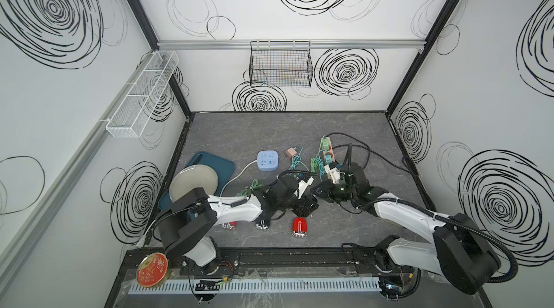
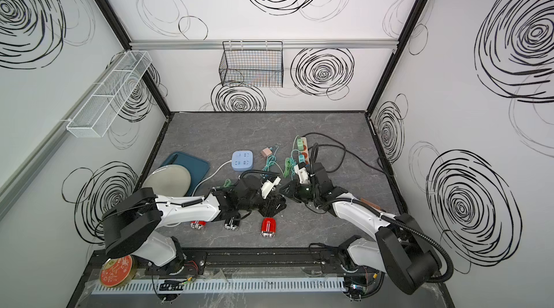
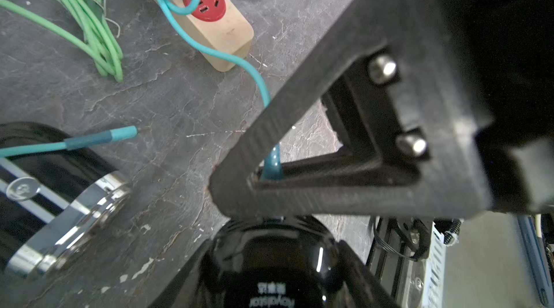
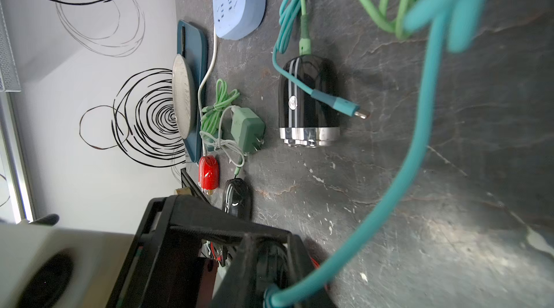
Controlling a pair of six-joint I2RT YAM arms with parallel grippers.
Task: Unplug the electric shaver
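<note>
A glossy black shaver [image 3: 271,267] stands at the bottom of the left wrist view. My left gripper [image 1: 305,207] is shut on its sides. The teal cable [image 3: 254,74] runs down to the shaver's end, and its blue plug [image 3: 272,163] appears seated there, though the joint is partly covered. My right gripper is part open beside the plug; one of its black fingers [image 3: 340,195] crosses in front of it in the left wrist view. The right wrist view shows the cable's end [image 4: 282,296] low between those fingers; contact cannot be told.
Another black shaver [image 4: 308,97] lies near, a loose teal plug [image 4: 340,104] across it. Red shavers [image 1: 299,227] sit toward the front. Behind are a power strip [image 1: 330,152], a blue socket block [image 1: 267,160] and green cable bundles [image 3: 80,16]. Bare table lies between.
</note>
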